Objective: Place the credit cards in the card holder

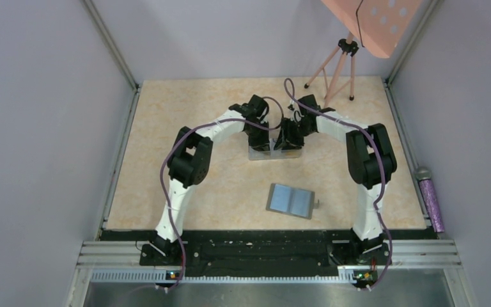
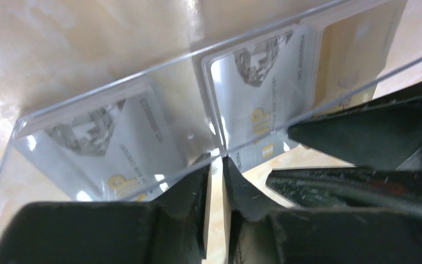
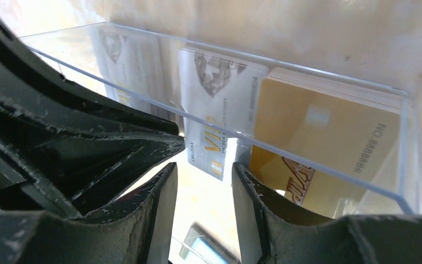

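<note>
A clear box [image 1: 275,155] holds card stacks in compartments side by side: silver cards [image 2: 258,82], more silver cards [image 2: 110,143] and gold cards [image 3: 318,132]. My left gripper is at the box's front edge, its fingers a narrow gap apart, with no card seen between them. My right gripper stands open, tips over the front of the middle silver cards and the gold ones, holding nothing. The flat grey case with two bluish panels [image 1: 291,201], seemingly the card holder, lies open nearer the table's front.
Both grippers crowd the box closely; the left one's fingers [image 3: 159,144] show beside the right one's. A tripod [image 1: 345,64] stands at the back right. The table's left and right sides are clear.
</note>
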